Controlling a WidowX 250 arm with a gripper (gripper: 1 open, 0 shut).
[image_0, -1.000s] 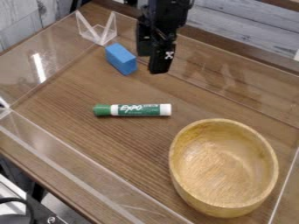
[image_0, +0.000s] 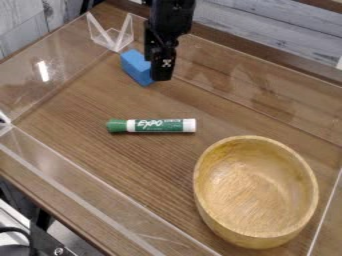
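Note:
My black gripper (image_0: 155, 62) hangs from the top of the view over the back left of the wooden table, its open fingers beside the right side of a small blue block (image_0: 135, 66). Whether it touches the block cannot be told. A green EXPO marker (image_0: 151, 126) lies crosswise in the middle of the table.
A large round yellow bowl (image_0: 255, 188) sits at the front right. A clear angular object (image_0: 111, 32) stands at the back left, behind the block. The table's back right is mostly bare, and its edge shows at lower left.
The gripper has shifted left from over the bare table toward the blue block. The block, marker and bowl look to be where they were.

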